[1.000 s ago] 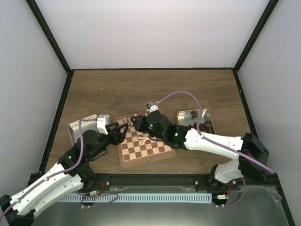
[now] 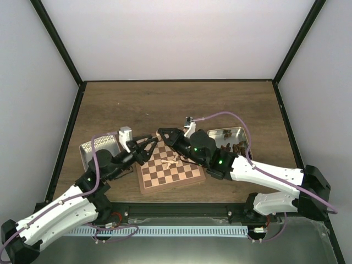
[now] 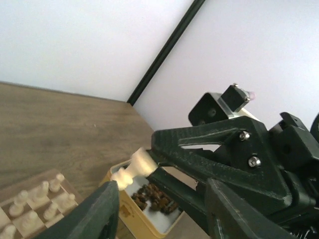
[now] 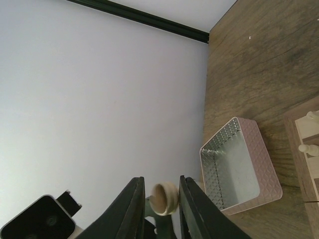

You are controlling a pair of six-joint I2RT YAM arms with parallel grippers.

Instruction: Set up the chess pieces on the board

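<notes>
A pale chess piece is up between the grippers, at the fingertips of my right gripper (image 2: pixel 159 133); in the right wrist view the piece (image 4: pixel 165 198) sits between that gripper's dark fingers, and whether they grip it is unclear. My left gripper (image 2: pixel 152 142) faces it from the left, its fingers (image 3: pixel 223 214) apart in its own view, just short of the piece. The chessboard (image 2: pixel 157 179) lies below, with white pieces standing on squares in the left wrist view and some lying near its middle in the top view.
A pink-sided bin (image 4: pixel 261 164), empty where visible, stands left of the board. A tray (image 2: pixel 223 132) of dark pieces stands right of it. The back of the table is clear.
Both arms have shifted a little to the right over the last second; my left gripper has also risen slightly toward the back in the top view.
</notes>
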